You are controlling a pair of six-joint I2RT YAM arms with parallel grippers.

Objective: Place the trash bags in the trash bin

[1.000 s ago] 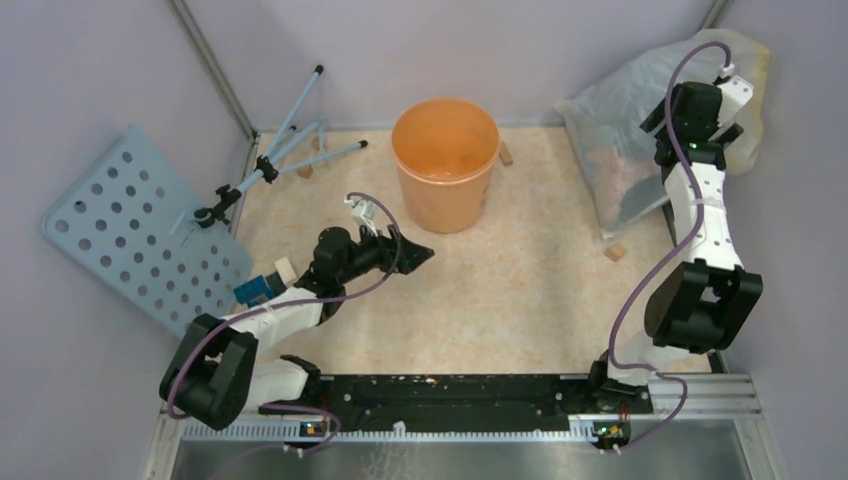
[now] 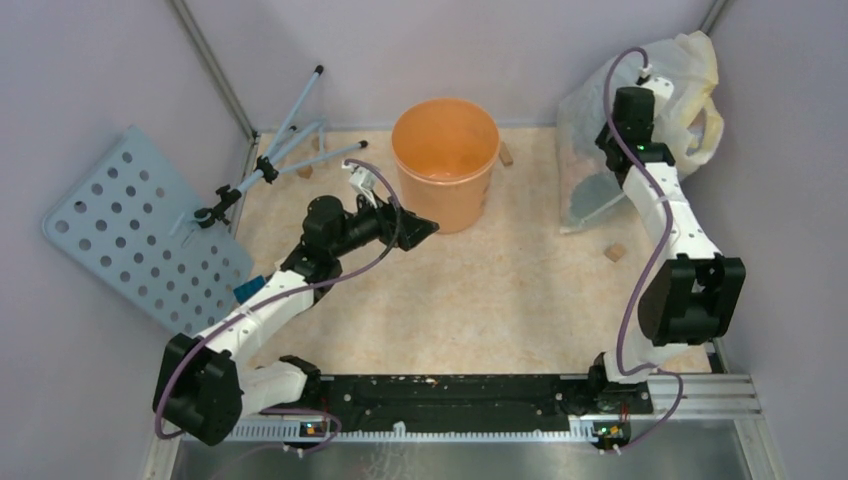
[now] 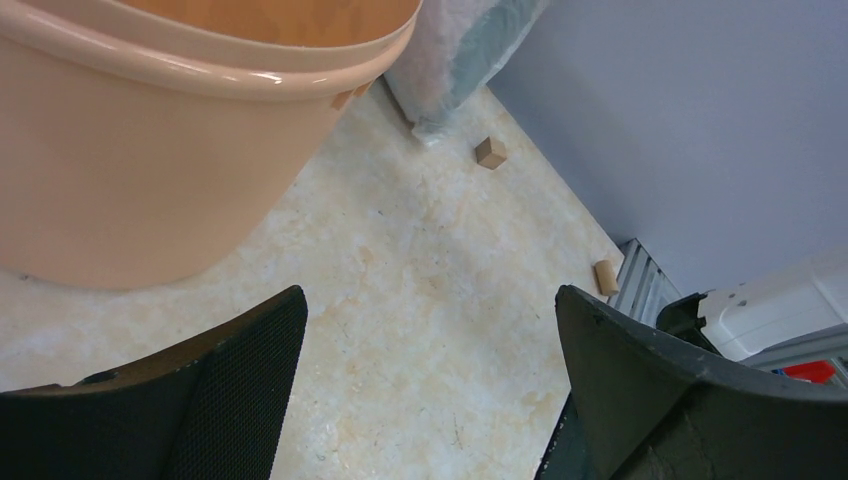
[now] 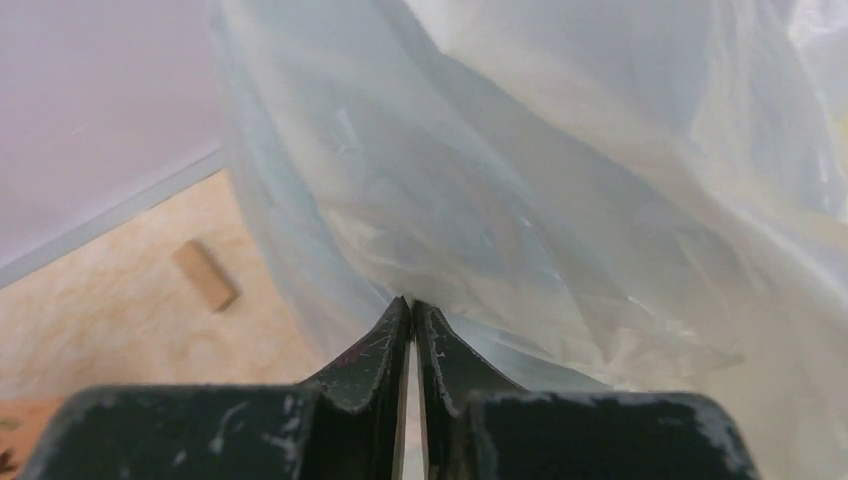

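Note:
A large translucent white trash bag with a pale yellow top stands at the back right, against the wall. My right gripper is shut at its side, and creases of thin film run into its fingertips. Bag plastic fills much of the right wrist view. The orange bin stands upright at the back centre, its visible inside empty. Just in front of the bin, to its lower left, my left gripper is open above the table. Bare table shows between its fingers in the left wrist view.
A tipped-over blue-grey perforated stand with tripod legs lies along the left side. Small wooden blocks, one near the bag and another beside the bin, rest on the table. The table's middle is clear.
My right gripper has closed and moved left, and the bag's upper part has swung left with it, its lower end shifting too. My left gripper has risen.

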